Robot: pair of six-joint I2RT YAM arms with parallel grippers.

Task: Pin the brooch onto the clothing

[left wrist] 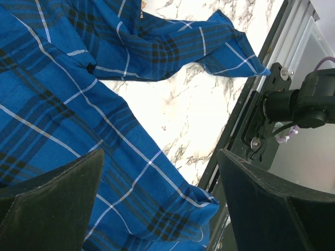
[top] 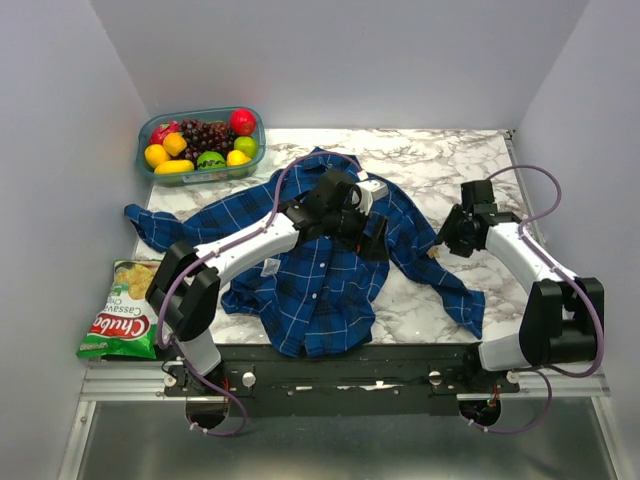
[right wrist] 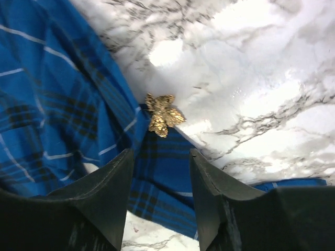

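Note:
A gold, flower-like brooch (right wrist: 163,114) lies on the sleeve of the blue plaid shirt (right wrist: 167,161), at the sleeve's edge beside the bare marble. From above, the brooch (top: 433,252) is a small gold spot left of my right gripper (top: 448,241). In the right wrist view my right gripper is part open, its fingers apart from the brooch and nothing between them. Over the body of the shirt (top: 300,300), my left gripper (top: 372,252) hangs open. Its fingers frame only cloth and tabletop in the left wrist view. The brooch's underside is hidden.
A blue basket of fruit (top: 205,172) stands at the back left. A green chips bag (top: 120,310) lies at the left front. White marble table (top: 440,165) is clear at the back and right of the shirt.

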